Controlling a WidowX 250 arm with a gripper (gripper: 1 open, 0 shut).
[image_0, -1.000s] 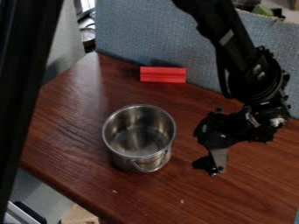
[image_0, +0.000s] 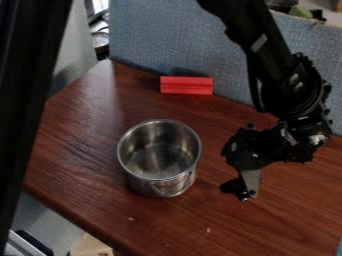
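Note:
A steel pot (image_0: 159, 170), empty inside, stands upright near the middle of the wooden desk (image_0: 107, 130). A red block (image_0: 186, 85) lies behind it against the blue-grey partition. My black gripper (image_0: 243, 172) hangs low over the desk to the right of the pot, apart from it and open, with no object seen held in it.
The fabric partition (image_0: 174, 40) runs along the back of the desk. A dark vertical frame (image_0: 20, 90) fills the left edge of the view. The desk is bare in front of the pot and to its left.

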